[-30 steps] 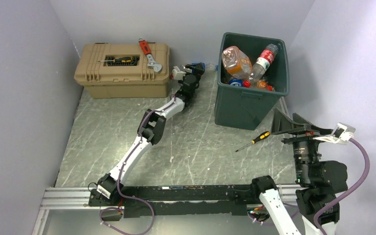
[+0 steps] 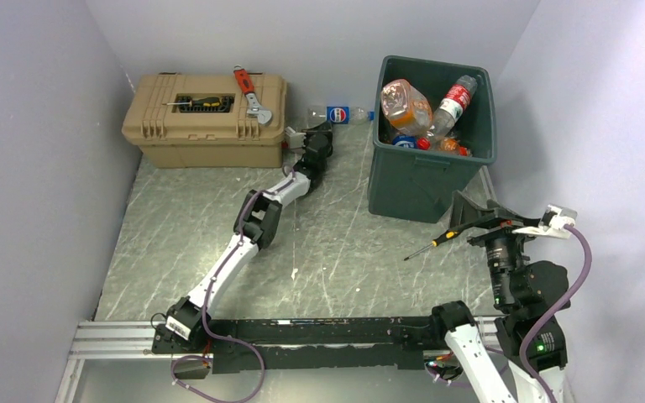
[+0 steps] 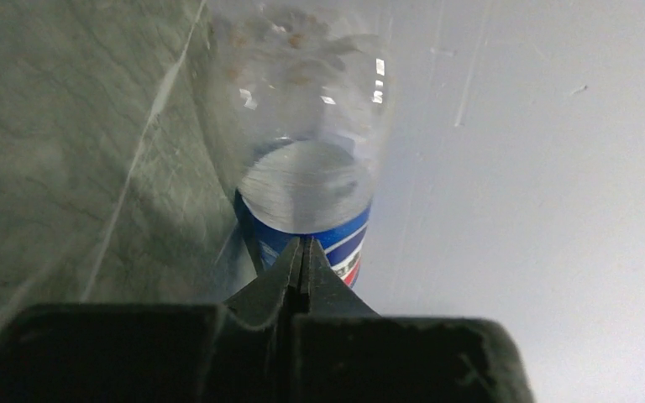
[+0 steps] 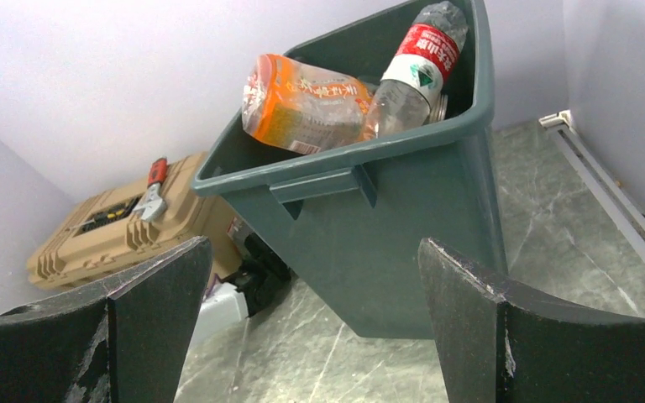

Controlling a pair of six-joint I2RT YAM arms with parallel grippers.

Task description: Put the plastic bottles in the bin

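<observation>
A Pepsi bottle [image 2: 340, 115] lies against the back wall between the tan case and the bin; in the left wrist view it [image 3: 302, 193] fills the middle. My left gripper [image 2: 319, 130] is just in front of it, its closed fingertips [image 3: 292, 260] at the label, with nothing seen between them. The green bin [image 2: 420, 189] holds several bottles, including a red-labelled one [image 4: 420, 63] and an orange-labelled one [image 4: 306, 105]. My right gripper [image 2: 479, 214] hangs open at the bin's front right; in the right wrist view the bin [image 4: 369, 252] stands beyond its fingers.
The tan case [image 2: 201, 143] carries a wrench [image 2: 256, 105] and a screwdriver [image 2: 210, 102]. Another screwdriver [image 2: 437, 242] lies on the floor under or beside my right gripper. The floor's front middle is clear. Walls close in at back and sides.
My left gripper has shifted slightly left and toward the front, uncovering more of the Pepsi label. My right arm has moved left.
</observation>
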